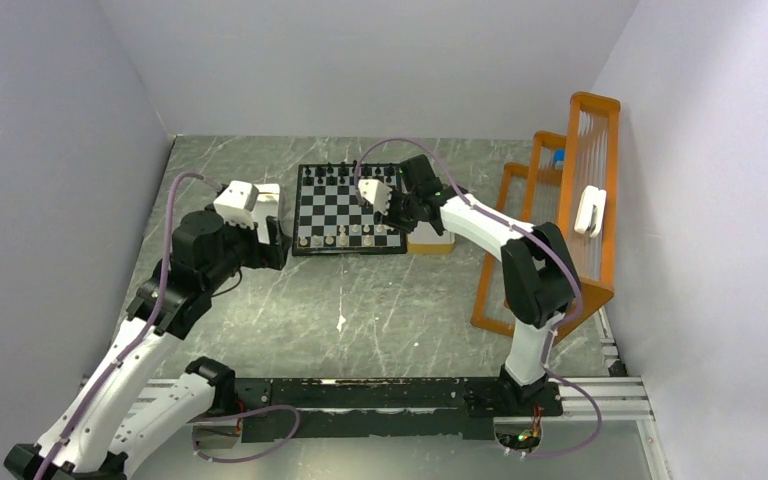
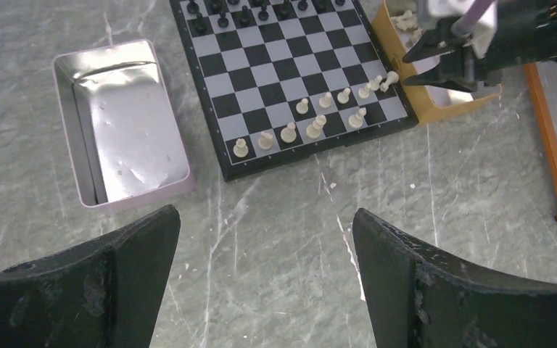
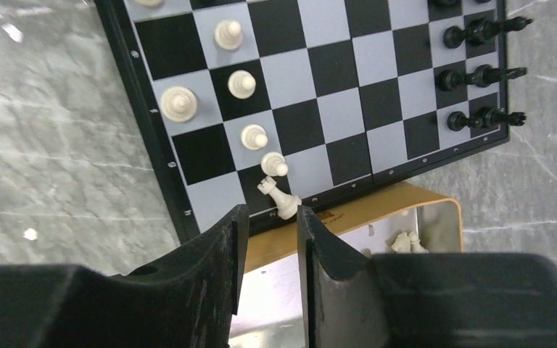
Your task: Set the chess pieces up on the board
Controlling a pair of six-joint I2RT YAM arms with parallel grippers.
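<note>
The chessboard [image 1: 348, 208] lies mid-table, with upright black pieces [image 2: 244, 14] along its far side and several white pieces [image 2: 289, 132] on its near side. One white piece [image 3: 281, 197] lies tipped over at the board's right edge, beside a standing pawn [image 3: 274, 164]. My right gripper is over that edge, its fingers part open and nothing clearly held between them; the lying piece shows just beyond the tips. My left gripper stands wide open and empty, left of the board over bare table.
The yellow-rimmed box [image 3: 413, 194] against the board's right side holds a few white pieces [image 3: 408, 242]. An empty pinkish tray [image 2: 123, 123] is left of the board. Wooden racks [image 1: 560, 210] stand at far right. The front of the table is largely clear.
</note>
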